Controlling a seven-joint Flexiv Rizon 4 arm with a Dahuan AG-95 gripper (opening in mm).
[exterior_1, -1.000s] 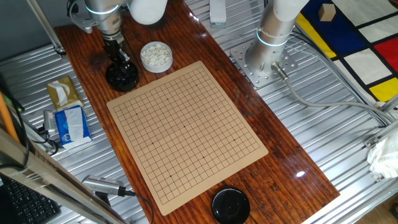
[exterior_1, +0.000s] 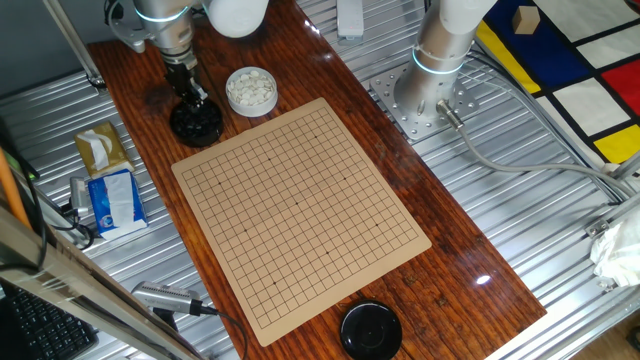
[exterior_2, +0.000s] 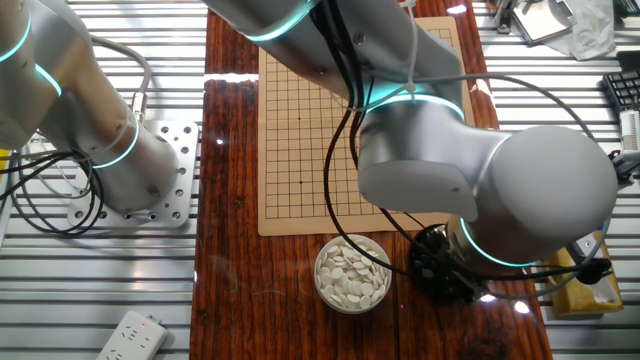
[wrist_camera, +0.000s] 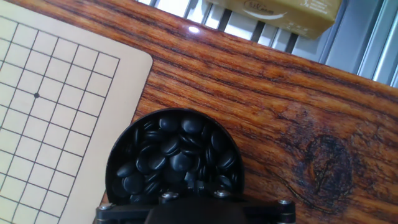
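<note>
Black round stones (wrist_camera: 180, 163) fill a black bowl (wrist_camera: 112, 158), seen from above in the wrist view. My gripper reaches over the near part of this bowl, its tips dark against the stones. Whether the fingers are apart or closed, or have a stone between them, cannot be made out. In exterior view 1 the gripper (exterior_1: 200, 100) points down at the bowl (exterior_1: 196, 134). The Go board (exterior_1: 297, 203) lies beside it, its grid bare of stones. In exterior view 2 the arm hides the gripper and part of the board (exterior_2: 300, 160).
A white bowl of white stones (exterior_1: 252, 91) stands close beside the black bowl. Near the opposite end of the board is a black lid or dish (exterior_1: 370, 330). Tissue packs (exterior_1: 118, 203) lie off the table's left edge. Bare wood borders the board.
The gripper appears slightly higher over the black bowl than about a second ago. Board, bowls and dish have stayed in place.
</note>
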